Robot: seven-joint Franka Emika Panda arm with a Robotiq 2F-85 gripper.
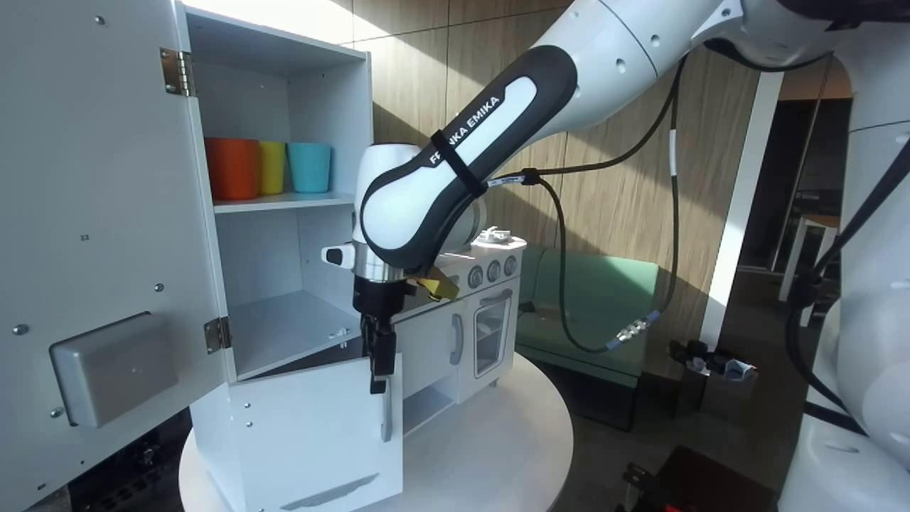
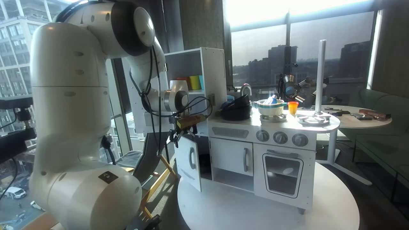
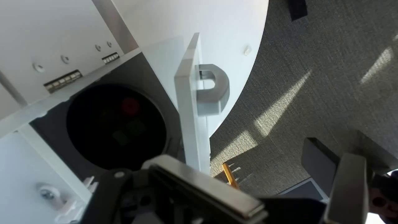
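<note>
My gripper is open in the wrist view, its two fingers wide apart with nothing between them. In exterior view 1 its fingertips (image 1: pixel 379 384) hang at the top free edge of the lower cabinet door (image 1: pixel 311 435), overlapping it near the grey handle (image 1: pixel 386 414). Whether they touch the door cannot be told. The door stands swung out from the cabinet, and its handle (image 3: pixel 218 91) shows in the wrist view, above the fingers. Behind the door, a dark round container (image 3: pixel 115 127) sits in the open compartment.
The tall upper door (image 1: pixel 102 222) is wide open at the left. Orange (image 1: pixel 232 169), yellow (image 1: pixel 271 168) and blue (image 1: pixel 308 166) cups stand on the upper shelf. A pot (image 2: pixel 271 107) and an orange cup (image 2: pixel 293 107) are on the stove top. The white round table (image 2: pixel 268 210) is clear in front.
</note>
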